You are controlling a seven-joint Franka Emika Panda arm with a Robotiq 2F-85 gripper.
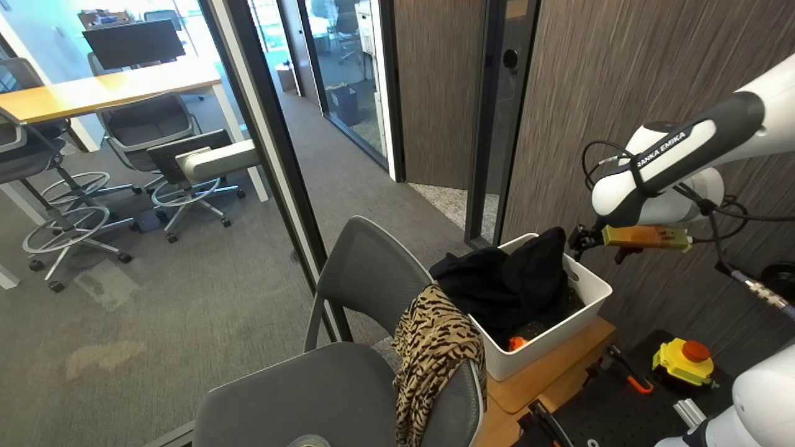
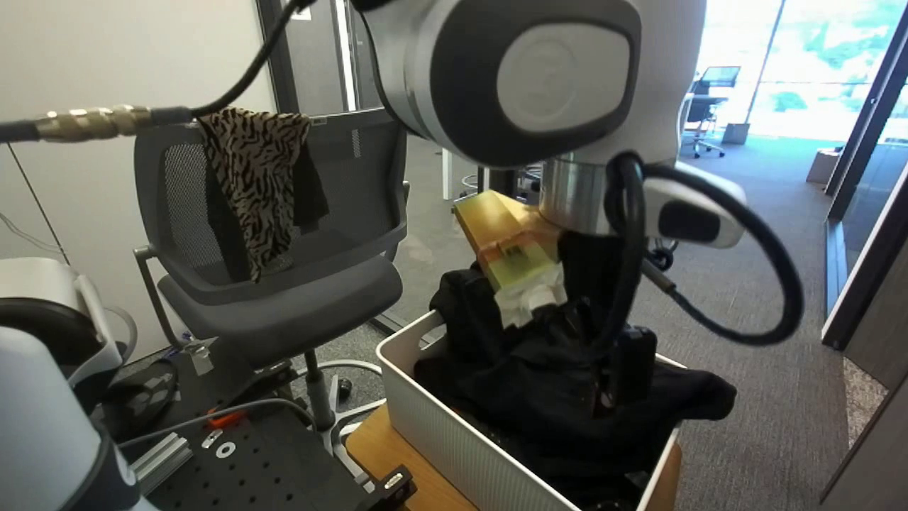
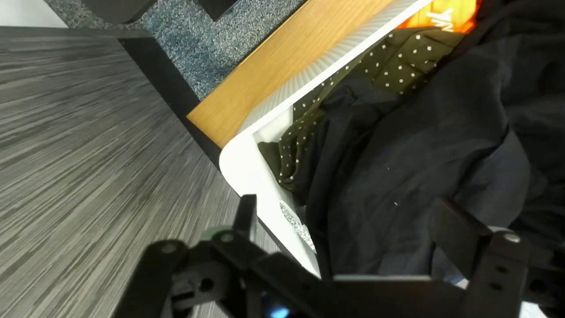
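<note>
A black cloth [image 1: 514, 283] lies heaped in a white bin [image 1: 533, 355], with one peak standing up near the bin's back rim. In the wrist view my gripper is open, its fingers [image 3: 245, 214] wide apart. One finger is over the wall side of the bin's rim and the other in front of the black cloth [image 3: 413, 175]; nothing is held between them. From exterior view 1, the gripper [image 1: 586, 239] appears tilted beside the cloth's peak, at the bin's right. Whether it touches the cloth cannot be told.
A dark dotted cloth [image 3: 402, 61] and an orange item [image 3: 445, 15] also lie in the bin. A wood-grain wall [image 3: 106, 175] stands close to the bin. A grey chair [image 1: 313, 398] with a tiger-striped cloth [image 1: 440, 343] is at the bin's other side.
</note>
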